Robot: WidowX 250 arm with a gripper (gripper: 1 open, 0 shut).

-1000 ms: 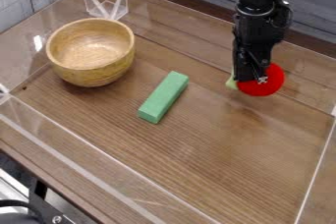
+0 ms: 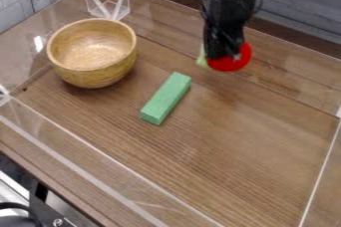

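Observation:
The black arm hangs from the top of the view, its gripper (image 2: 221, 49) down at a red round object (image 2: 232, 58) on the upper right of the wooden table; whether its fingers are open or shut is unclear. A small pale green piece (image 2: 202, 56) shows just left of the red object, partly hidden. A green block (image 2: 167, 99) lies nearer, toward the middle.
A wooden bowl (image 2: 92, 52) sits at the upper left, with a clear plastic piece (image 2: 110, 4) behind it. The front and right of the table (image 2: 226, 171) are otherwise bare. A black cable lies at the lower left corner.
The gripper has moved left and toward the back. The red object and pale green piece have shifted the same way. The bowl and green block are unmoved.

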